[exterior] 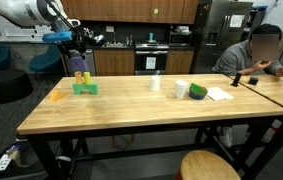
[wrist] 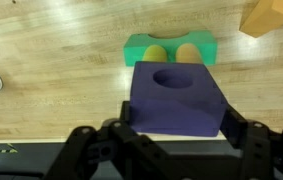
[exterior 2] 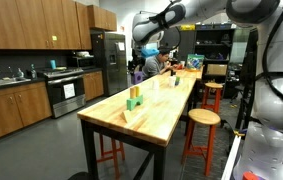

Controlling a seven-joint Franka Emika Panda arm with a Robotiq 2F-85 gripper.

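Observation:
A purple block (wrist: 171, 95) with a round hole in its face sits between the fingers of my gripper, which is shut on it. Below it in the wrist view, two yellow pegs (wrist: 187, 54) stand side by side on a green block (wrist: 137, 48). In exterior view 1 the purple block (exterior: 78, 63) hangs at the tops of the yellow pegs (exterior: 86, 77), with the green block (exterior: 85, 89) on the table. Whether purple and yellow touch, I cannot tell.
An orange block (wrist: 267, 16) lies near the green one. Farther along the wooden table (exterior: 131, 115) are a white cup (exterior: 154, 83), a green bowl (exterior: 197, 91) and a white paper (exterior: 219, 94). A person (exterior: 253, 55) sits at the far side. The middle of the table is clear.

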